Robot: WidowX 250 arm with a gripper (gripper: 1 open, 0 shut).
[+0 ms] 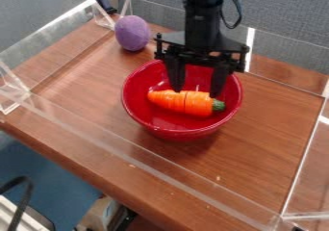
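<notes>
An orange toy carrot (180, 102) with a green top lies in a red bowl (182, 128) on the wooden table. My black gripper (197, 84) hangs over the bowl, its two fingers wide apart, one near each side above the carrot, with nothing between them at their level that I can make out.
A purple ball lies at the back left. Clear plastic walls edge the wooden table (80, 90), whose left part and right part are otherwise bare. Past the near left edge are a blue floor and some cables.
</notes>
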